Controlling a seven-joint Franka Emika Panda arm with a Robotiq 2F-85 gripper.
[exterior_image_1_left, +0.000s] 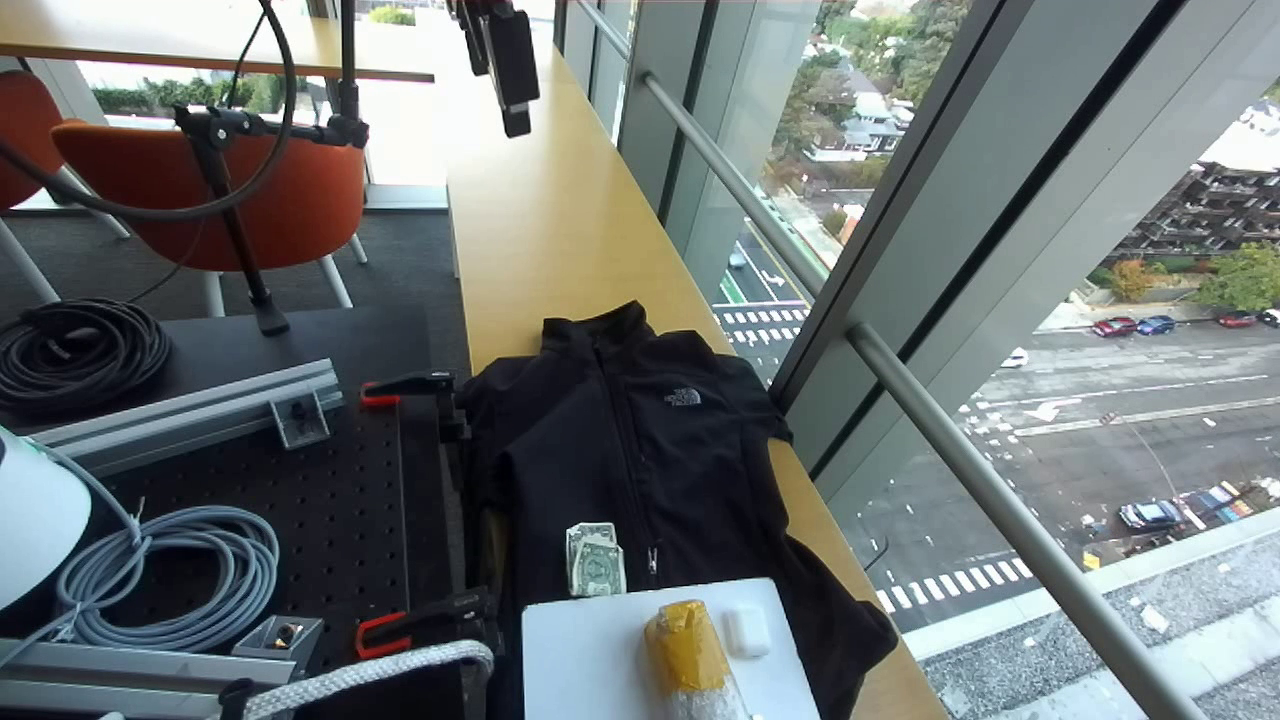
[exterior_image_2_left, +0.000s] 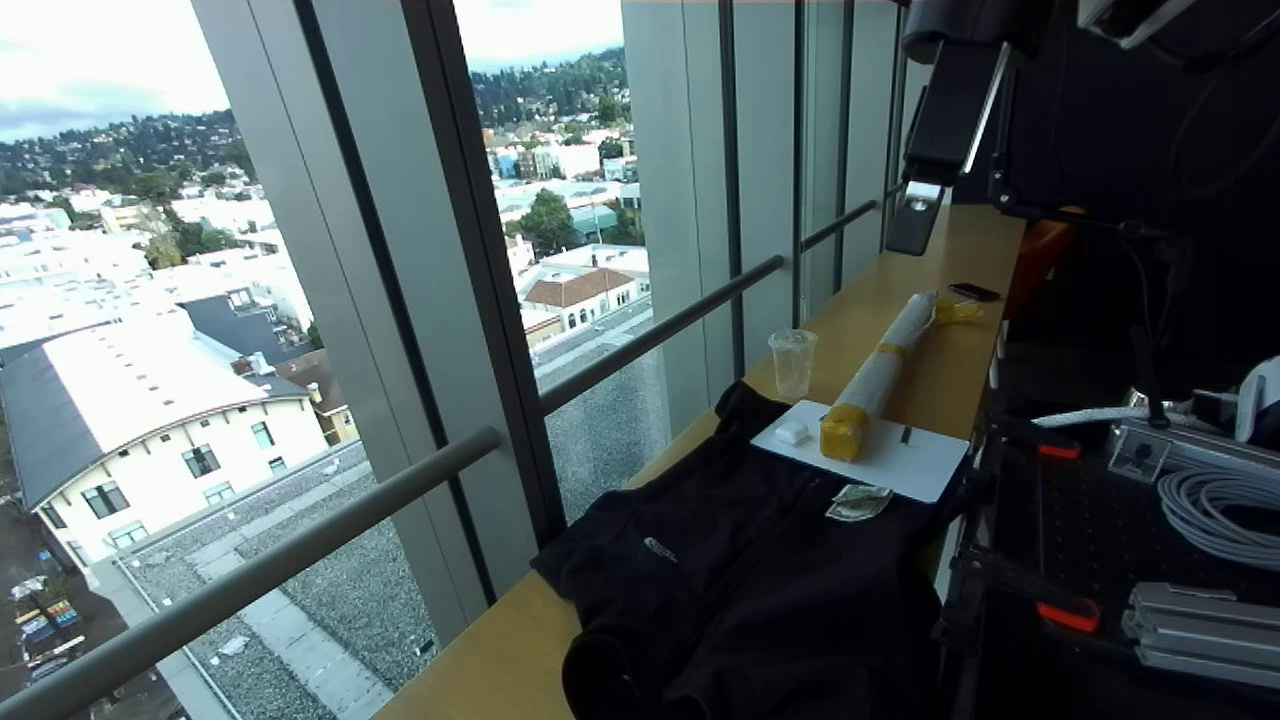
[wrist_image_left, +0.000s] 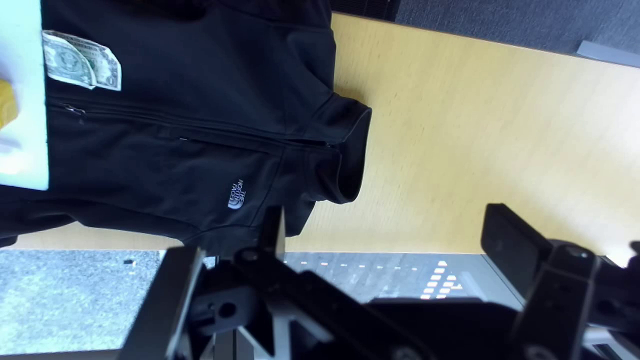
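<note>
A black jacket (exterior_image_1_left: 612, 444) lies spread face up on the wooden table, its collar (wrist_image_left: 354, 150) at the bare end of the wood. Folded dollar bills (exterior_image_1_left: 595, 560) rest on the jacket beside a white board (exterior_image_1_left: 573, 654). On that board are a wrapped roll with yellow tape (exterior_image_2_left: 845, 432) and a small white case (exterior_image_2_left: 792, 433). My gripper hangs well above the table, open, its fingers wide apart with nothing between them. In the first exterior view only part of it (exterior_image_1_left: 516, 90) shows at the top.
Window rails (exterior_image_1_left: 960, 444) run along one side of the table. On the other, a black bench carries clamps (exterior_image_1_left: 396, 390), metal profiles and coiled cable (exterior_image_1_left: 180, 576). A clear plastic cup (exterior_image_2_left: 793, 362) and a dark phone-like object (exterior_image_2_left: 974, 292) stand beyond the board. Bare wood (wrist_image_left: 444, 144) lies past the collar.
</note>
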